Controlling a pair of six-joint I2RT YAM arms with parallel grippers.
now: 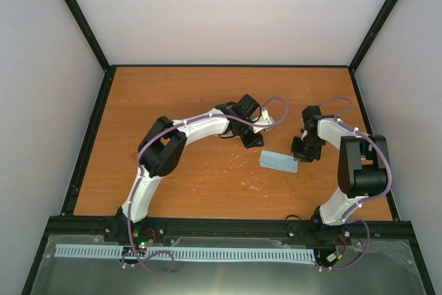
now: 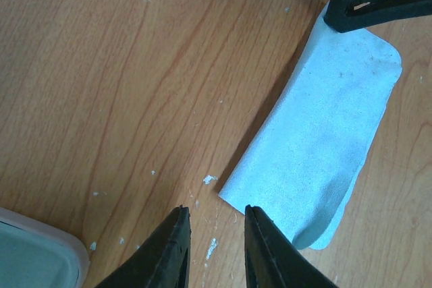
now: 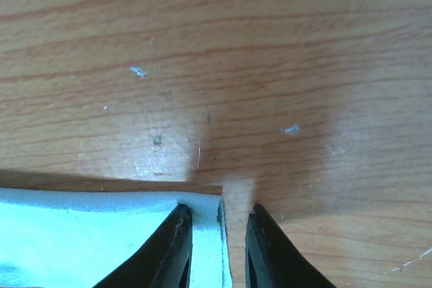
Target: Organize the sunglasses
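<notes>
A light blue folded cloth [image 1: 276,160] lies on the table between my grippers; it fills the right of the left wrist view [image 2: 317,133] and the lower left of the right wrist view [image 3: 88,234]. My left gripper is open above bare wood just short of the cloth's near corner. My right gripper has its fingertips apart at the cloth's end, one over the cloth and one beside it over wood. No sunglasses can be made out.
A pale container [image 2: 37,257] sits at the lower left of the left wrist view, largely hidden by my left arm in the top view. The left and back of the wooden table [image 1: 145,91] are clear.
</notes>
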